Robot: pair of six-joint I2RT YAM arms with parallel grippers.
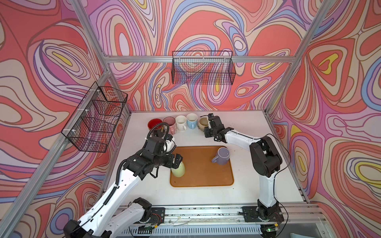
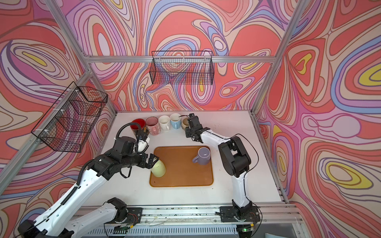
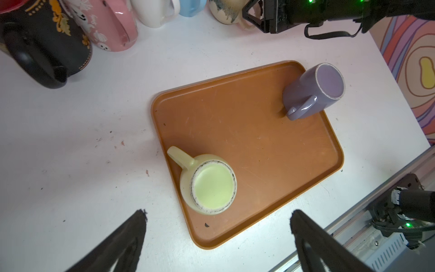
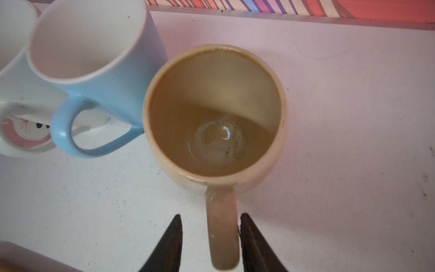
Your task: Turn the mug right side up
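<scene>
Two mugs lie upside down or tipped in the brown tray [image 3: 267, 136]. The pale green mug [image 3: 213, 185] is at its left end, base showing and handle toward the upper left. At the right end the purple mug [image 3: 312, 90] leans with its base facing up and right. My left gripper [image 1: 173, 160] stands open above the green mug, partly covering it in the top left view. A beige mug [image 4: 217, 113] stands upright at the back. My right gripper is open around its handle, with a gap on the left and the right finger close against it.
Left of the beige mug runs a row of upright mugs: light blue [image 1: 192, 121], white [image 1: 181, 123], pink [image 1: 169, 126] and one with a red inside [image 1: 154, 123]. Wire baskets hang on the back and left. The tray's middle is clear.
</scene>
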